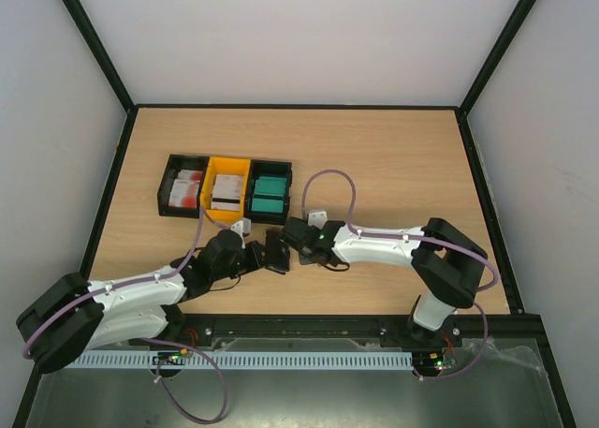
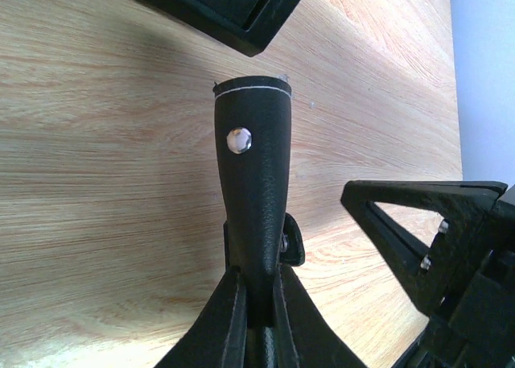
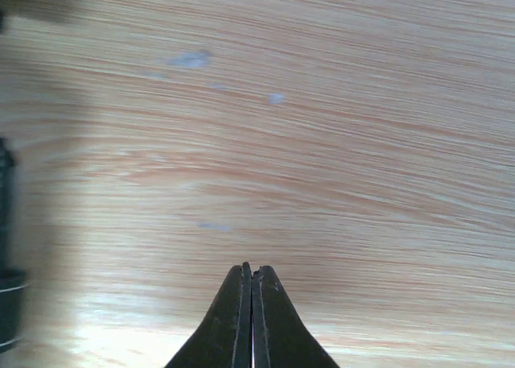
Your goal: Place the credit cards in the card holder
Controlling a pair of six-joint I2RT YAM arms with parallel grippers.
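Observation:
My left gripper is shut on the black leather card holder [image 2: 253,159], which it holds up above the table. In the left wrist view the holder's spine or edge with a silver snap faces the camera, so whether its strap is fastened cannot be told. From above, the holder [image 1: 277,252] shows between the two arms. My right gripper is shut with bare fingertips and only table beneath it. A dark sliver of the card holder [image 3: 10,303] lies at the left edge of the right wrist view, apart from the fingers. Cards [image 1: 185,189] sit in the bins.
Behind the arms stand a left black bin [image 1: 161,201], a yellow bin [image 1: 245,164] and a right black bin [image 1: 287,213] with teal cards. The near bin's corner [image 2: 251,46] lies just beyond the holder. Bare table [image 1: 402,156] spreads to the right.

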